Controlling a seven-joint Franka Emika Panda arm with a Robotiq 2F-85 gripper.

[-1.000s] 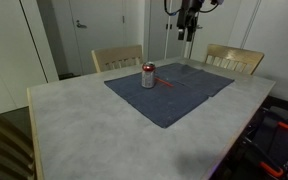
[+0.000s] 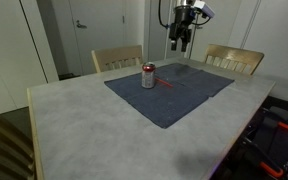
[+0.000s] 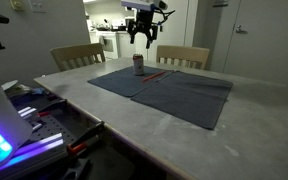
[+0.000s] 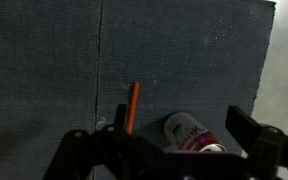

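A red and silver can (image 2: 148, 76) stands upright on a dark cloth mat (image 2: 174, 108). Just beside it lies a thin red stick, perhaps a pen (image 2: 163, 83). In the wrist view the can (image 4: 187, 130) appears at the lower middle, partly hidden by my gripper's body, with the red stick (image 4: 134, 105) to its left. High above the far part of the mat, my gripper (image 3: 141, 40) hangs open and empty, clear of both objects. Its two fingers stand wide apart in the wrist view.
The mat is creased and mostly bare; beyond it the pale table (image 2: 79, 125) is clear. Wooden chairs (image 3: 183, 60) stand along the far side, and another chair (image 2: 234, 60) is at the left end.
Over the last second my gripper has come down slightly above the mat, with its arm shifting a little. The can and the red stick have stayed put.
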